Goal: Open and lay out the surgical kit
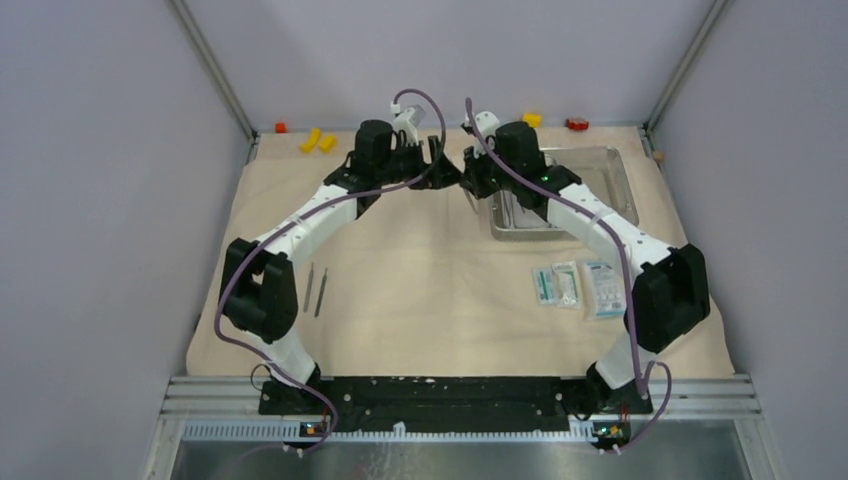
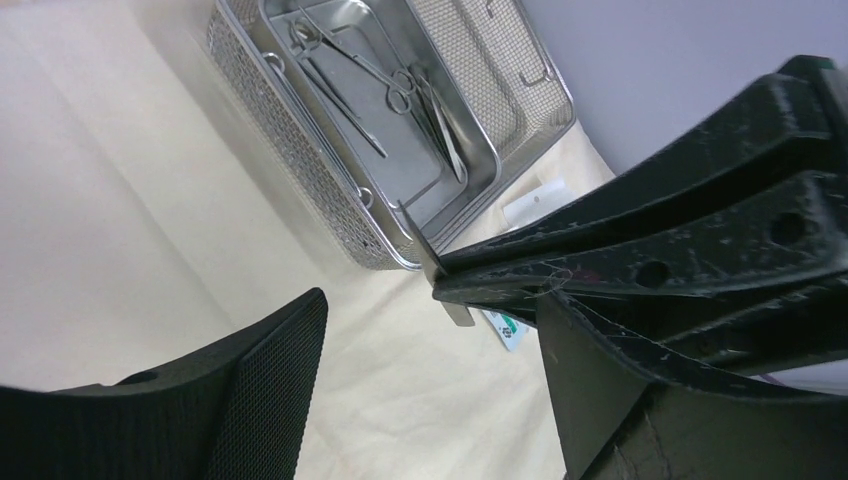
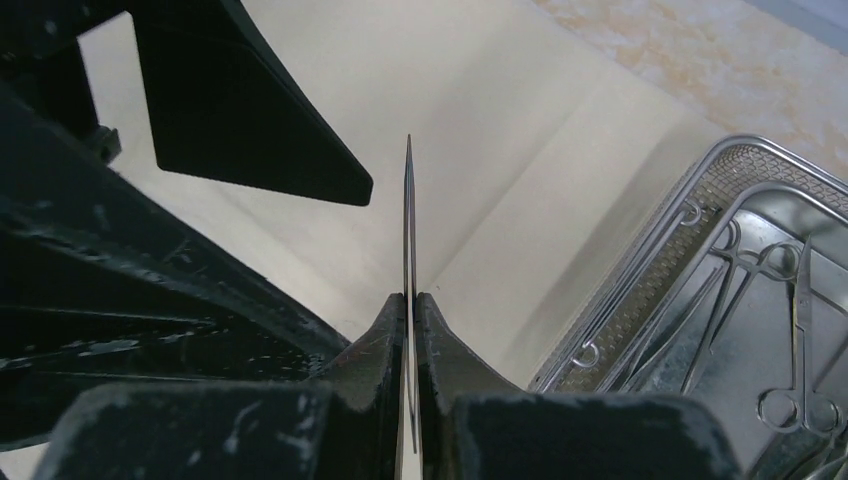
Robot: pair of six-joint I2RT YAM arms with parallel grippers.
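Near the back middle of the table, my two grippers meet closely. My right gripper is shut on a thin, pointed metal instrument (image 3: 409,220), which looks like tweezers seen edge-on and extends past both sides of the fingertips. My left gripper is open; in its own wrist view the instrument (image 2: 428,252) shows in the gap between its fingers, with neither finger visibly touching it. Just right of them is the mesh basket (image 1: 520,235), whose inner steel tray (image 2: 408,178) holds scissors and other instruments. Two slim tools (image 1: 321,293) lie at the table's left.
Several flat sterile packets (image 1: 566,284) lie in front of the basket. Yellow pieces (image 1: 327,143) and a red item (image 1: 577,124) sit along the back edge. The cloth's middle and front are clear.
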